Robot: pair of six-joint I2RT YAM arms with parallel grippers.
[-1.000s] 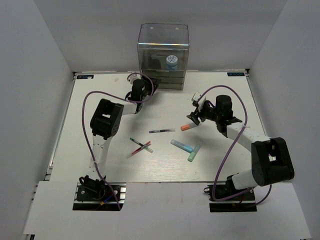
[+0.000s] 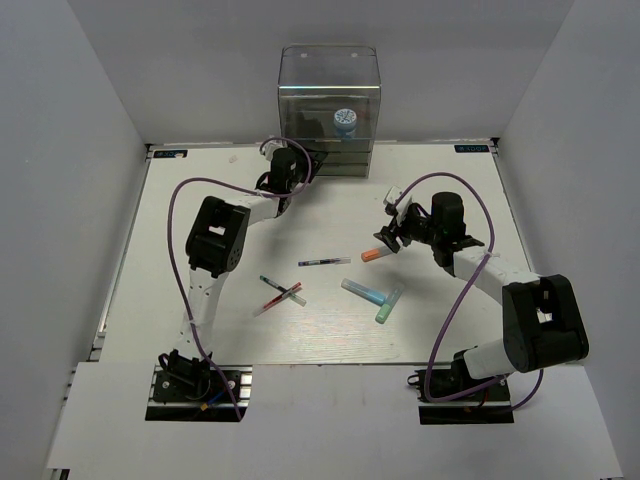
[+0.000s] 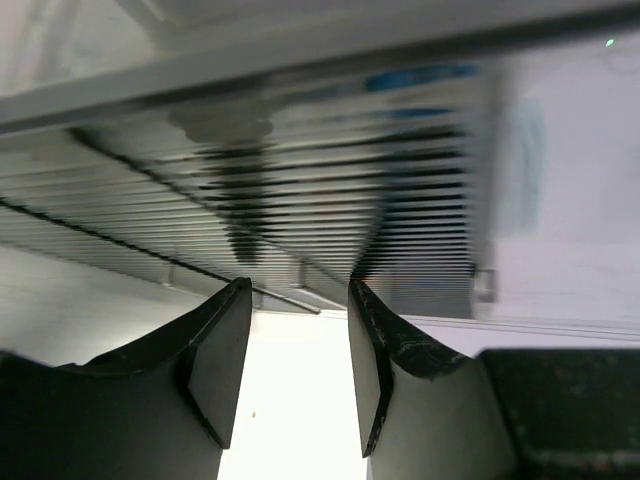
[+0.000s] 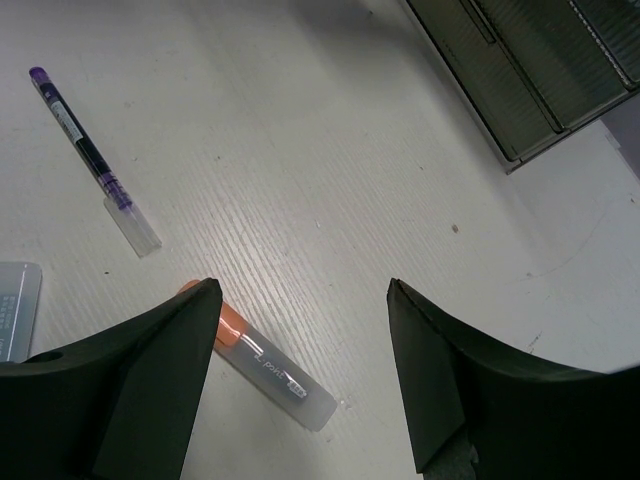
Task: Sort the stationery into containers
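Observation:
My left gripper is open at the front lower left of a clear multi-tier case, with blurred drawer slats in the left wrist view and nothing between the fingers. My right gripper is open above an orange-capped marker. A dark pen lies further left. In the top view a blue tube, a green tube, a red pen and a teal pen crossing it lie on the white table.
A blue-and-white round item is inside the case. The middle and right back of the table are mostly clear; grey walls border the table.
The left gripper has shifted slightly at the case, and the case has moved a little to the right. The right arm is nearly still.

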